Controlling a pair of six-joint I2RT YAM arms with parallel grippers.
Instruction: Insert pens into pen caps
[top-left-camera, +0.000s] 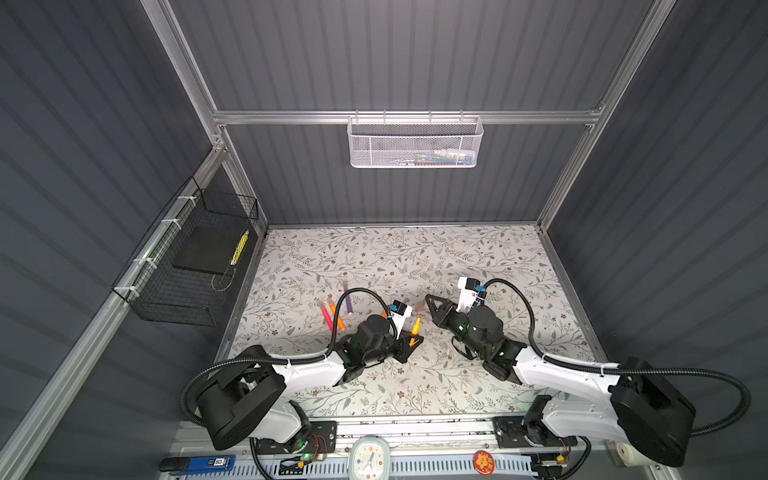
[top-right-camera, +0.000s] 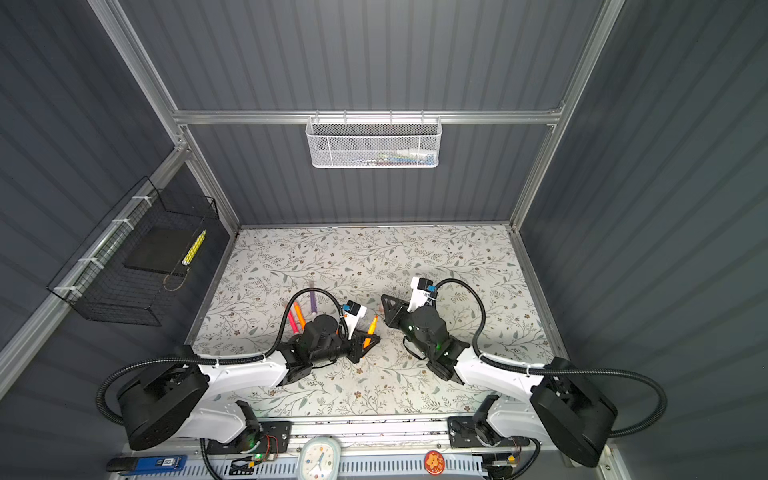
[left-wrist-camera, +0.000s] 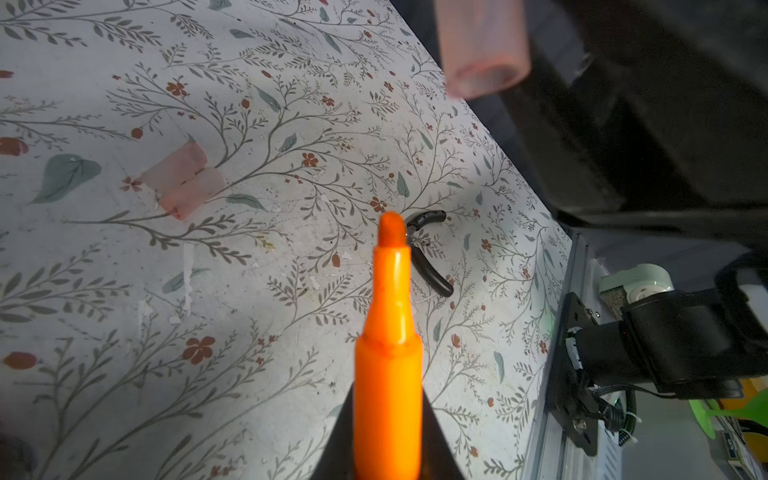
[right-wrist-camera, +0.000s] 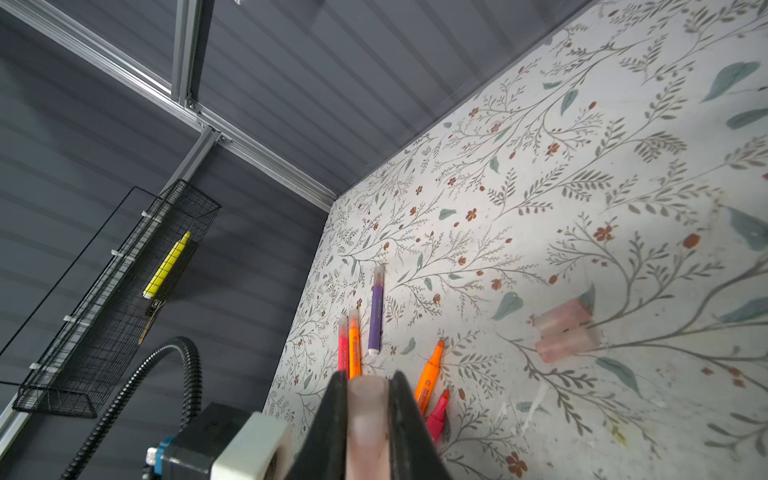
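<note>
In the left wrist view an orange pen (left-wrist-camera: 389, 384) points tip-up, gripped by my left gripper (top-left-camera: 412, 342), which is shut on it. My right gripper (top-left-camera: 432, 304) is shut on a translucent pinkish cap; the open end of this cap (left-wrist-camera: 486, 72) shows at the upper right of the left wrist view. Pen tip and cap are apart, the cap higher and to the right. Two more pink caps (right-wrist-camera: 566, 329) lie side by side on the table. An uncapped orange pen (right-wrist-camera: 429, 374) and a red pen (right-wrist-camera: 437, 416) lie there too, the red one partly hidden by my right fingers.
Three capped pens lie at the left: red (right-wrist-camera: 343, 344), orange (right-wrist-camera: 354, 342) and purple (right-wrist-camera: 376, 312). Black-handled pliers (left-wrist-camera: 428, 256) rest under the right arm. A wire basket (top-left-camera: 188, 256) hangs on the left wall. The far table is clear.
</note>
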